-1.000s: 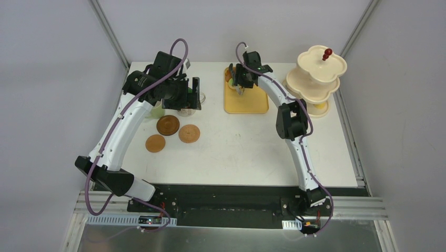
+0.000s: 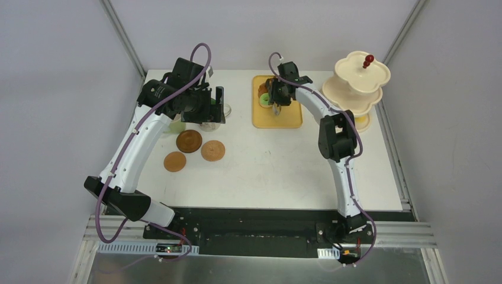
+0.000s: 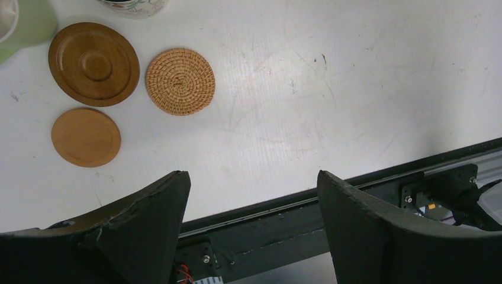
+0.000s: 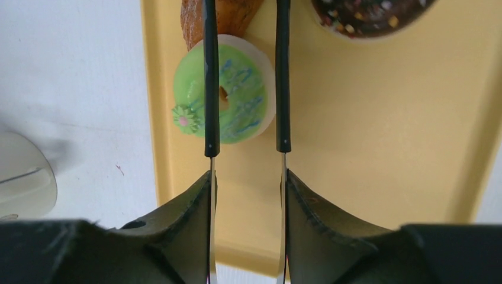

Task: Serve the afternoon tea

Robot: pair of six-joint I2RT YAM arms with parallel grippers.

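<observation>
Above the yellow tray (image 2: 278, 121), my right gripper is shut on a pair of tongs with thin metal arms and long black tips (image 4: 211, 89). The tips stand apart. A green-iced donut (image 4: 192, 89) with a small flower lies under the left tip in the right wrist view; no firm pinch on it shows. A brown pastry (image 4: 195, 23) touches the donut, and a dark donut with sprinkles (image 4: 379, 18) is to the right. Far to the left, my left gripper is open and empty, above the table. The tiered cream stand (image 2: 346, 97) is at the right.
A brown wooden saucer (image 3: 95, 65), a woven coaster (image 3: 180, 81) and a plain tan coaster (image 3: 86, 137) lie at the left. A pale green vessel (image 3: 35, 23) stands beyond them. The middle front of the table is clear.
My right gripper, with the tongs, has shifted right and slightly toward the front over the tray, uncovering more of the green donut. The left arm stays put.
</observation>
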